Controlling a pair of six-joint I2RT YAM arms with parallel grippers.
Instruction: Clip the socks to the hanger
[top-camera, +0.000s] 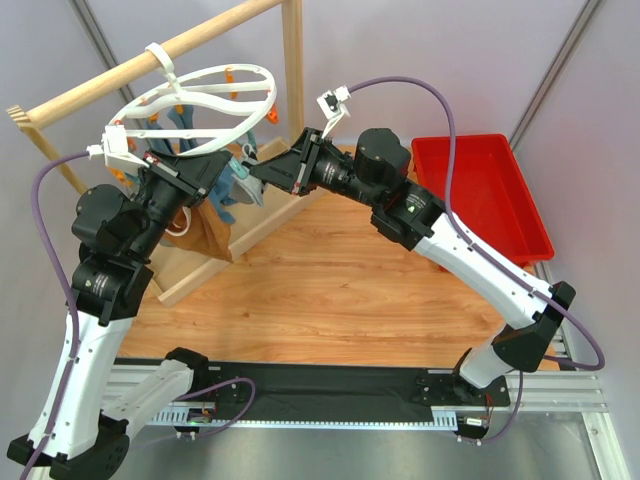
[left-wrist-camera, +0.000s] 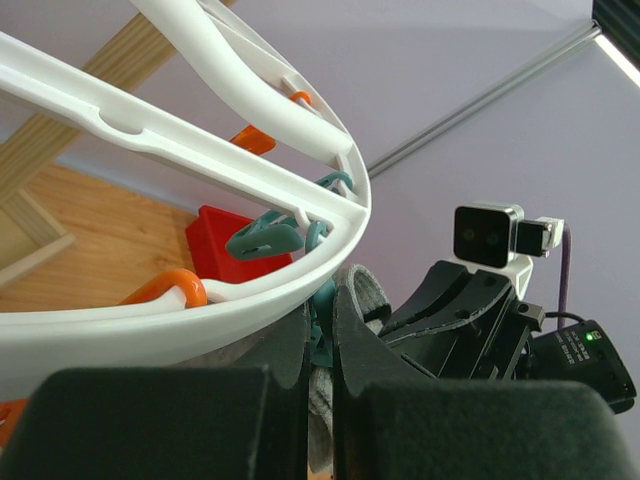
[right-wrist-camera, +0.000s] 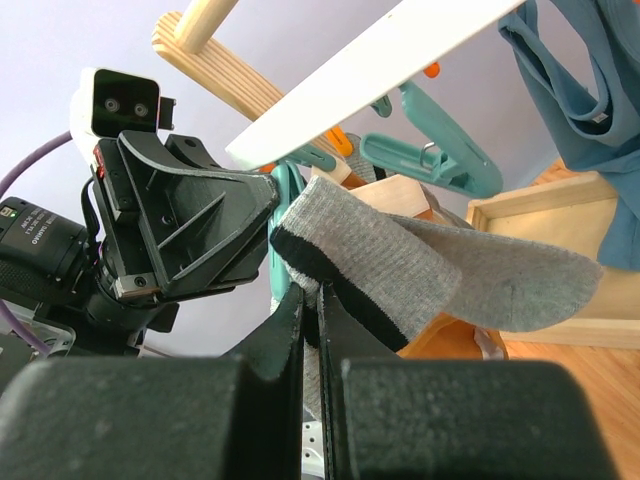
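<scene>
The white round hanger (top-camera: 200, 90) with orange and teal clips hangs on the wooden rack. My left gripper is shut on a teal clip (left-wrist-camera: 322, 300) under the hanger's rim, a grey sock behind it. My right gripper is shut at the grey sock with black band (right-wrist-camera: 370, 250), just beside that clip; whether fabric is between its fingertips is hard to tell. Other teal clips (right-wrist-camera: 430, 150) and blue socks (right-wrist-camera: 580, 90) hang from the hanger.
A red bin (top-camera: 480, 200) stands at the right on the wooden table (top-camera: 350, 300). The rack's wooden tray base (top-camera: 225, 262) lies below the hanger. The table's middle is clear.
</scene>
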